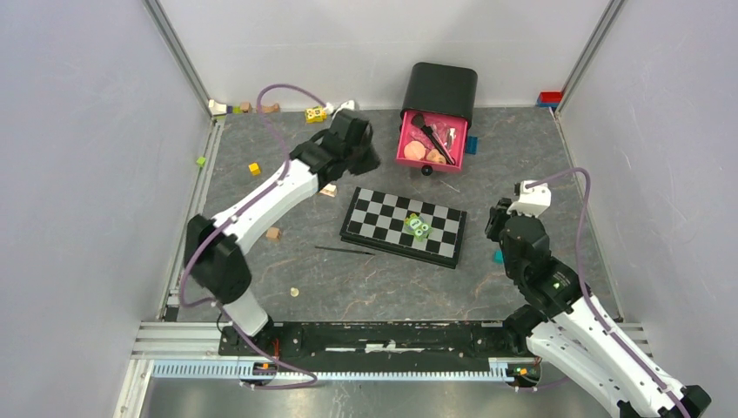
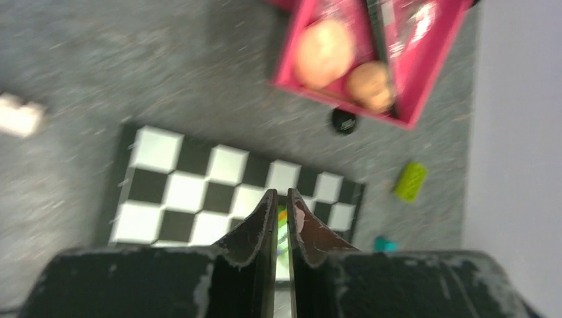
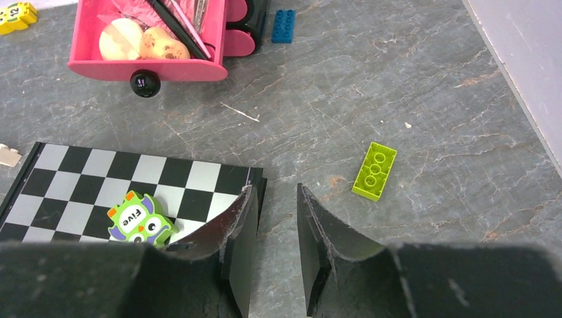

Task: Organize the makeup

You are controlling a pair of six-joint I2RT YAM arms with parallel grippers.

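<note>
The pink drawer (image 1: 402, 155) stands pulled out of its black case (image 1: 442, 87) at the back. Inside lie a black brush (image 1: 432, 139), round tan puffs (image 3: 121, 39) and a clear packet. My left gripper (image 1: 372, 164), left of the drawer, is clear of it; its fingertips (image 2: 271, 199) are slightly apart with nothing between them, and its wrist view is blurred. Over the right side of the table, my right gripper is part open and empty. A thin black stick, perhaps a pencil (image 1: 345, 251), lies in front of the checkered board.
The checkered board (image 1: 383, 218) bears a green owl toy (image 1: 418, 228). A lime brick (image 3: 374, 171) and a blue brick (image 3: 283, 26) lie on the right. Small blocks sit along the left and back edges. The front middle of the table is mostly bare.
</note>
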